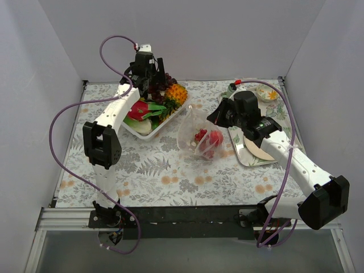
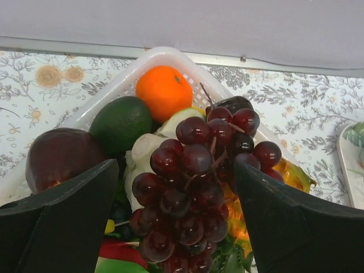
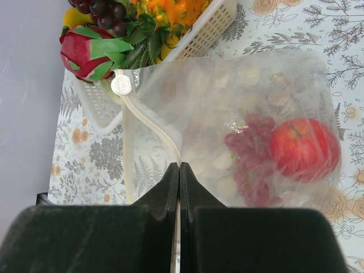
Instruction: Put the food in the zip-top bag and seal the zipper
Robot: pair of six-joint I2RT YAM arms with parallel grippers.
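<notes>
The clear zip bag (image 3: 193,114) lies on the table with a red apple-like fruit (image 3: 304,149) and a bunch of small red grapes (image 3: 250,162) inside. My right gripper is shut on the bag's edge strip, near the white slider (image 3: 121,85). Over the white basket (image 2: 165,52), my left gripper stands open above a bunch of dark red grapes (image 2: 196,196), holding nothing. Around those grapes in the basket are an orange (image 2: 164,90), an avocado (image 2: 121,123) and a dark purple fruit (image 2: 62,159).
A pineapple (image 1: 173,98) and a red dragon fruit (image 1: 139,109) fill the basket's right and front parts. Beneath my right arm is a tray (image 1: 248,156) with plates, and a flowered bowl (image 1: 267,92) stands behind. The front of the table (image 1: 170,190) is clear.
</notes>
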